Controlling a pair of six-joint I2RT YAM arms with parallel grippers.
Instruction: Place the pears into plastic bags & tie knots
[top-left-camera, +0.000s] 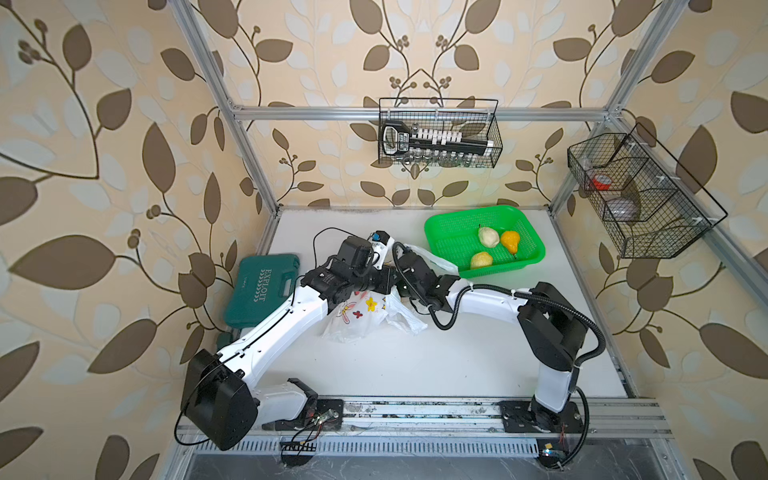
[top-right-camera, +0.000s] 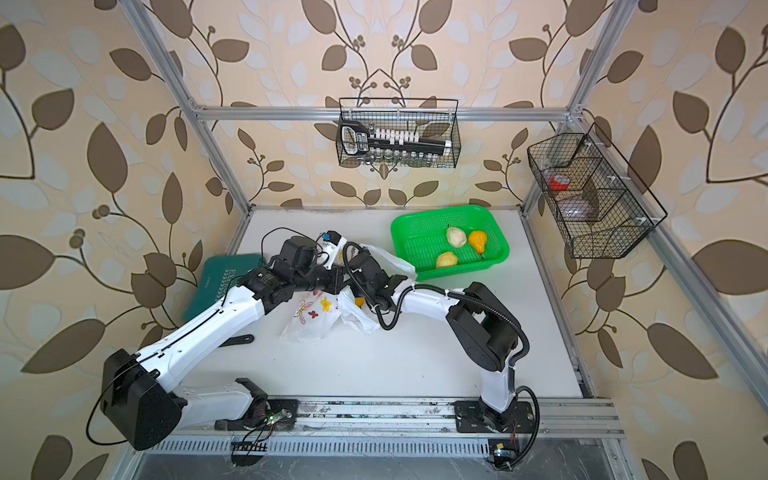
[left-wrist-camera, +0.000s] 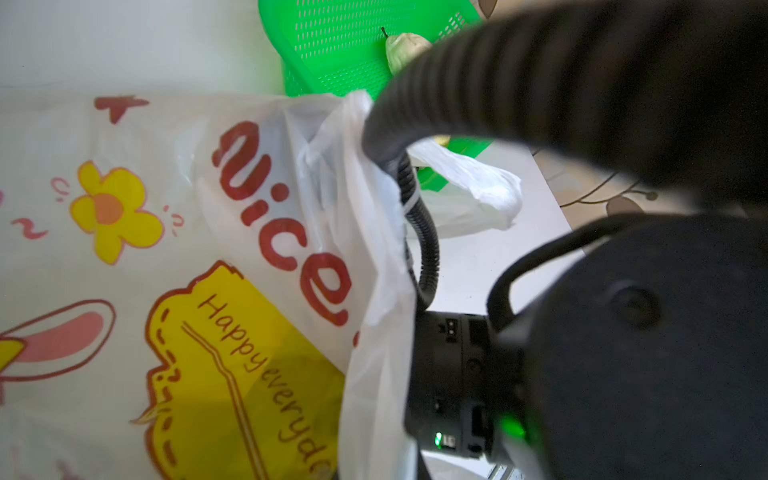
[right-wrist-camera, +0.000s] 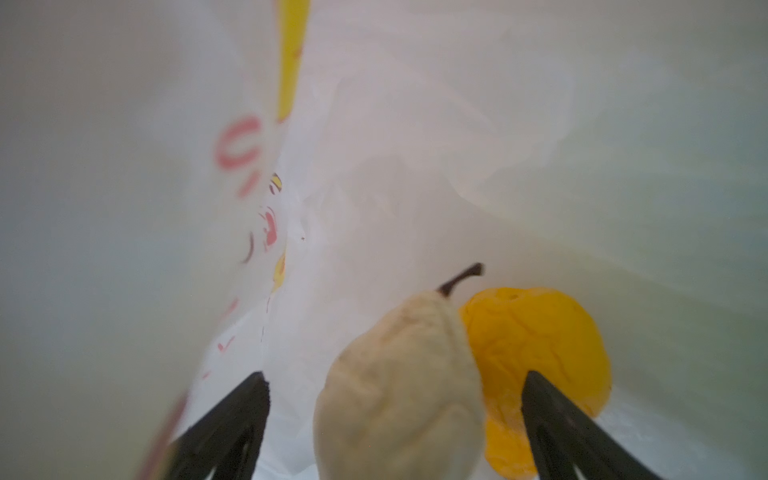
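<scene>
The white plastic bag (top-left-camera: 356, 316) with printed flowers stands partly opened under both arms. Its printed side fills much of the left wrist view. My left gripper (top-left-camera: 387, 280) is at the bag's mouth, its fingers too hidden to read. My right gripper is inside the bag, open around a pale pear (right-wrist-camera: 400, 400); gaps show between pear and both fingertips. That pear sits in the bag with its stem up, beside an orange-yellow pear (right-wrist-camera: 536, 348). In the green basket lie a white pear (top-left-camera: 489, 237), an orange pear (top-left-camera: 510, 241) and a yellowish pear (top-left-camera: 481, 259).
The green basket (top-left-camera: 524, 260) stands at the back right, close to the right arm. A teal case (top-left-camera: 260, 289) lies at the left edge. White table (top-left-camera: 472, 360) is bare in front of the bag. Wire racks (top-left-camera: 440, 160) hang on the walls.
</scene>
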